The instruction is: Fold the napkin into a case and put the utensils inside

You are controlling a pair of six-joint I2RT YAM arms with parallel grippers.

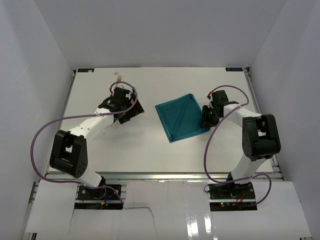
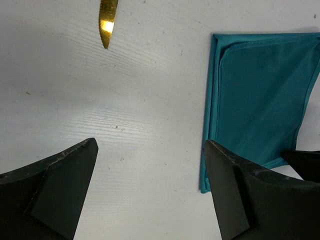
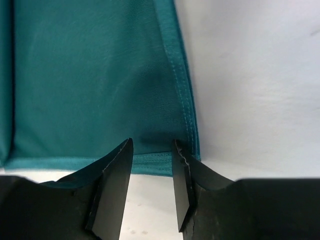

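A teal napkin [image 1: 180, 112] lies folded with a flap near the middle right of the table, seen also in the left wrist view [image 2: 260, 95]. My right gripper [image 1: 206, 120] is down at the napkin's right corner, its fingers [image 3: 107, 195] part open over the hem; whether cloth is between them is unclear. My left gripper [image 1: 127, 110] is open above bare table, left of the napkin. A gold utensil blade [image 2: 107, 22] lies beyond it, partly out of the left wrist view; in the top view the utensils are mostly hidden by the left arm.
The table [image 1: 150, 155] is clear in front of and behind the napkin. Walls stand close on both sides, and a metal rail runs along the front edge.
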